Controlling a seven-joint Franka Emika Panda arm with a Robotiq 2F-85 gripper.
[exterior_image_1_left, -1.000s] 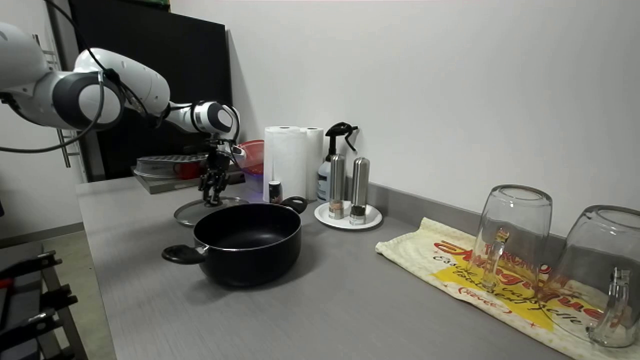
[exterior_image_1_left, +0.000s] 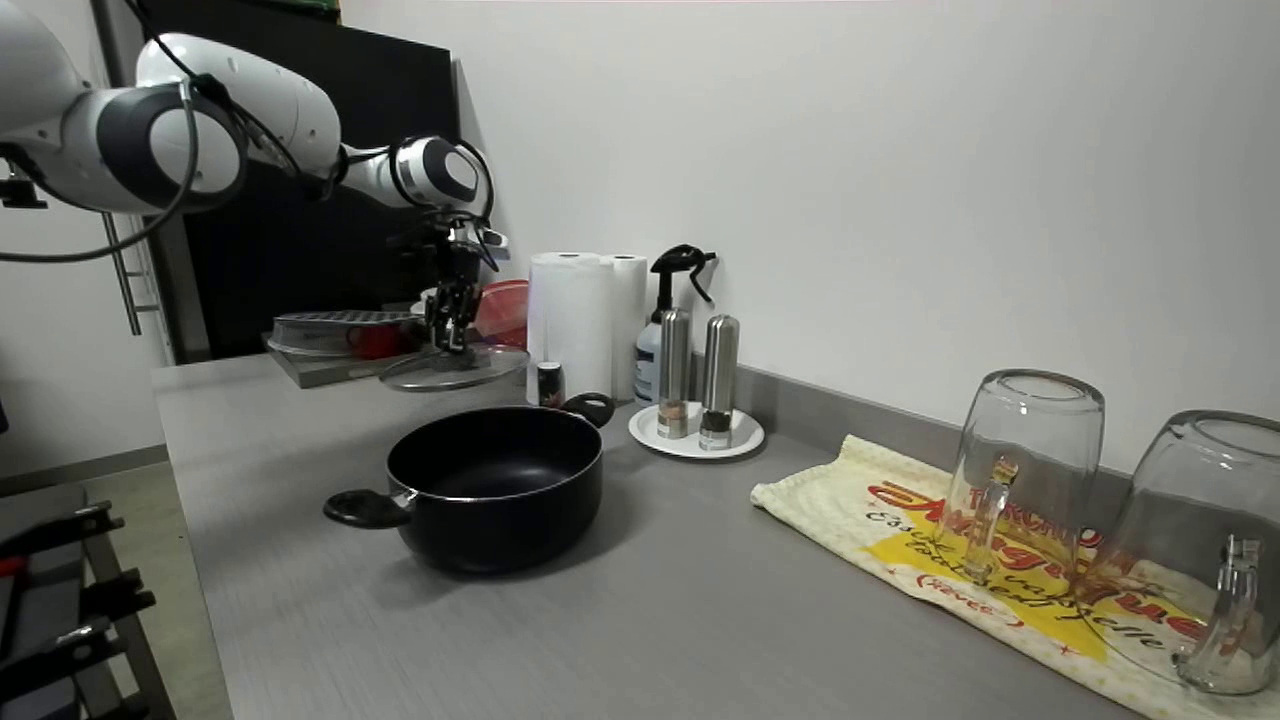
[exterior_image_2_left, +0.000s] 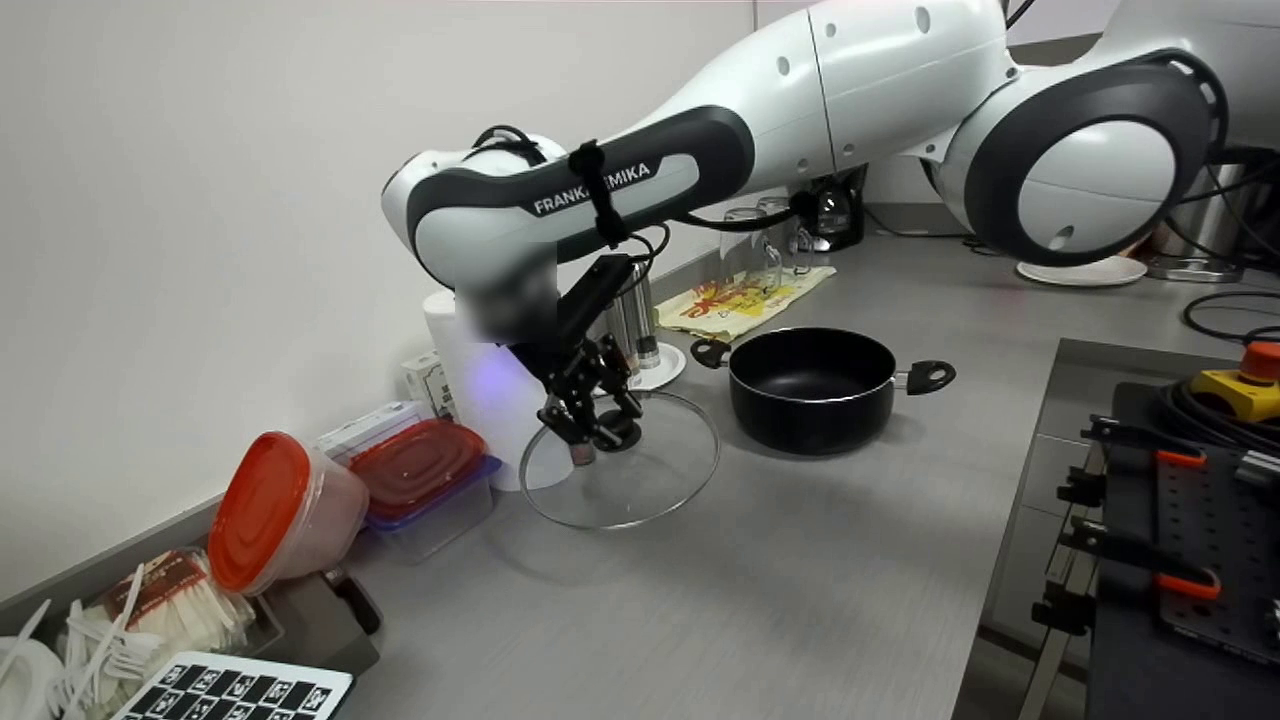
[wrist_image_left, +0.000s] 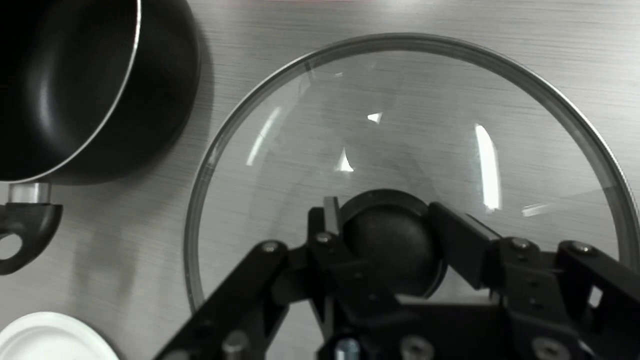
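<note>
A round glass lid (exterior_image_2_left: 625, 492) with a metal rim and a black knob (wrist_image_left: 390, 243) hangs above the counter. My gripper is shut on that knob, one finger on each side of it. In exterior view 1 the lid (exterior_image_1_left: 453, 370) is raised behind the pot, clear of the surface. The black pot (exterior_image_1_left: 498, 486) stands uncovered on the counter with its dark inside showing. The wrist view has the pot (wrist_image_left: 162, 90) to the left of the lid, the two apart.
Near the wall are paper towel rolls (exterior_image_1_left: 569, 324), a spray bottle (exterior_image_1_left: 649, 354) and two mills on a white plate (exterior_image_1_left: 752, 436). Plastic tubs (exterior_image_2_left: 434, 480) stand left of the lid. Glass mugs (exterior_image_1_left: 1020, 480) rest on a cloth at the right. The front counter is clear.
My gripper has risen with the lid, lifting it off the counter. In exterior view 1 both have shifted a little right, toward the wall. The pot has stayed put.
</note>
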